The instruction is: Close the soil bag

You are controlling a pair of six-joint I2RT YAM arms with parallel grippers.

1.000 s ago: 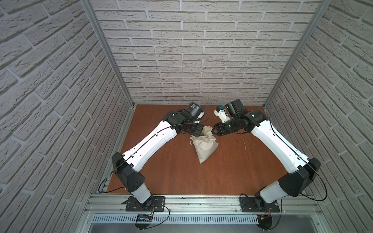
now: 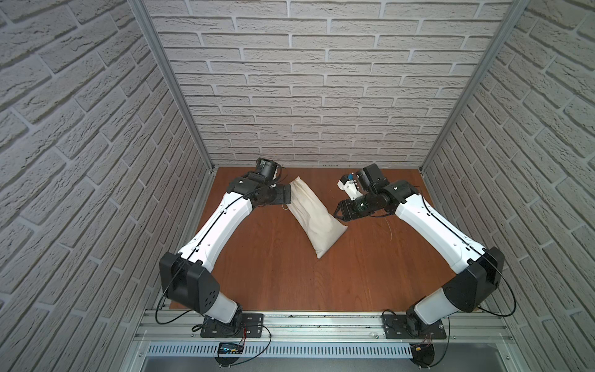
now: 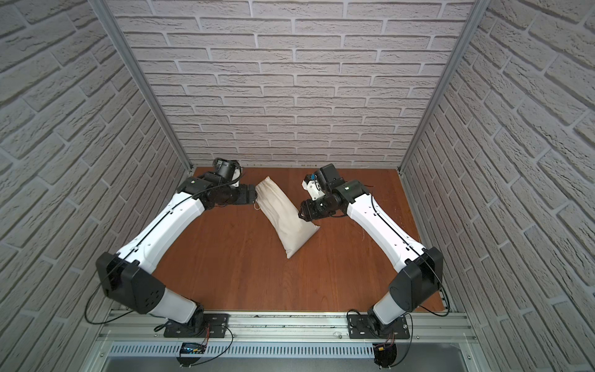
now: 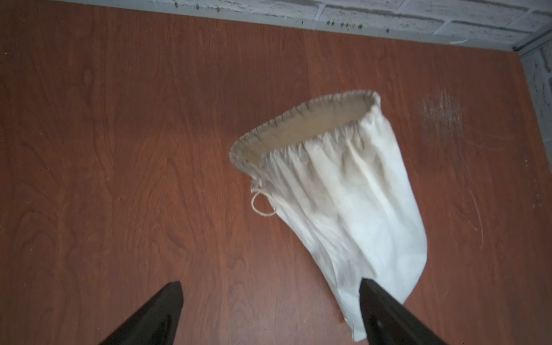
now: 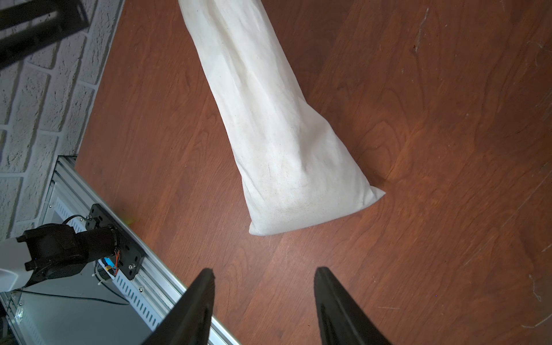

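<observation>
A cream fabric bag (image 2: 316, 220) lies stretched diagonally on the wooden table. The left wrist view shows its gathered mouth (image 4: 304, 123) gaping, with a drawstring loop (image 4: 263, 210) hanging from the near corner. My left gripper is open above the table by the bag's top end, nothing between its fingers. In the right wrist view my right gripper has its fingers apart, beside the bag's wide bottom end (image 5: 299, 201), holding nothing.
Brick-patterned walls enclose the table (image 3: 248, 266) at back and sides, with a metal rail along the front. Bare tabletop surrounds the bag.
My left gripper has moved back and left. The bag, earlier bunched upright in the middle, now lies elongated toward the back left. My right arm has shifted slightly.
</observation>
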